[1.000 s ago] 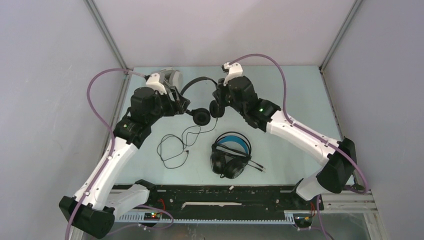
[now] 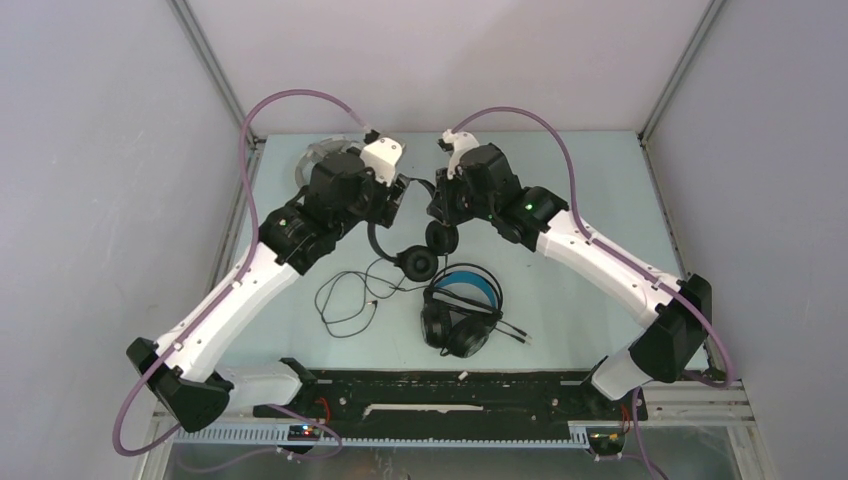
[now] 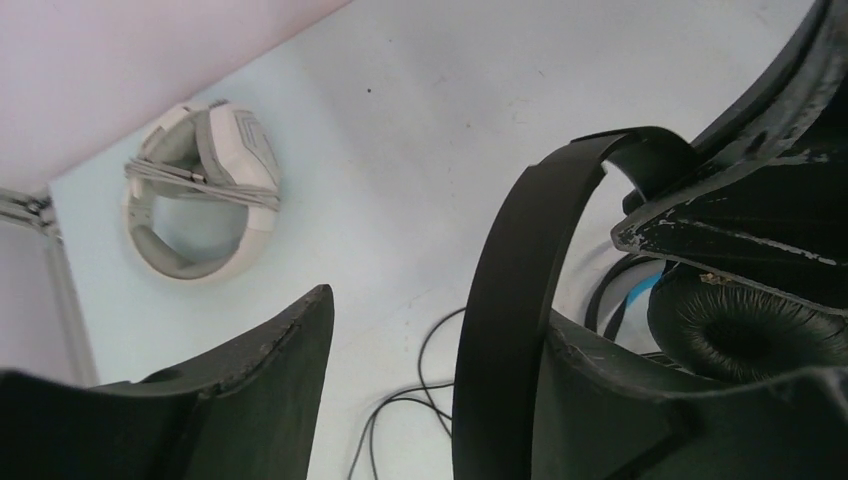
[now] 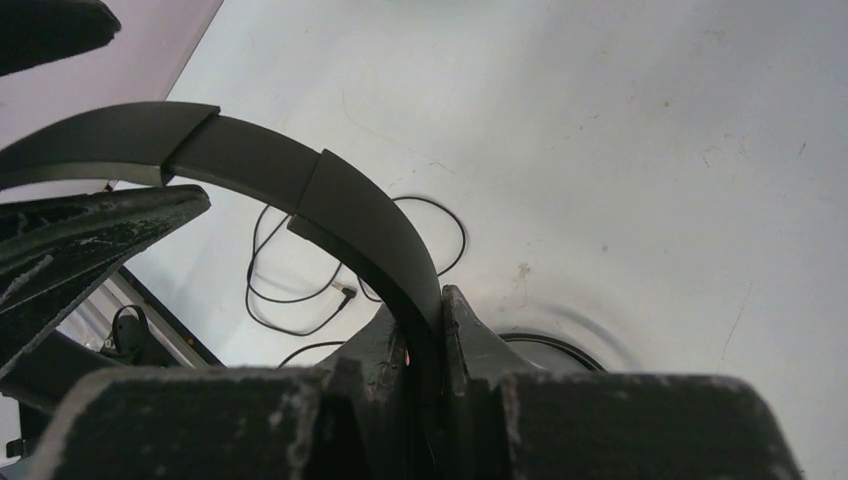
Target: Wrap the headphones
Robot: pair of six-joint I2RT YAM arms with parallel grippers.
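Observation:
Black headphones hang in the air between the grippers, with an earcup (image 2: 418,263) below and their band (image 3: 515,290) (image 4: 250,160) arched between. My left gripper (image 2: 395,195) is open around the band, which rests beside one finger in the left wrist view. My right gripper (image 2: 442,200) has the band between its fingers; in the right wrist view it runs down into them, though how firmly they close on it is hard to see. The cable (image 2: 350,318) lies loosely looped on the table.
Another black headset (image 2: 462,325) with blue band lies at the front centre. A white bundled headset (image 3: 250,170) lies at the back left, partly behind the left arm in the top view. The table's right side (image 2: 590,310) is clear.
My left gripper has moved right and up to the band, nearer my right gripper. The hanging earcups have shifted right and down in the top view.

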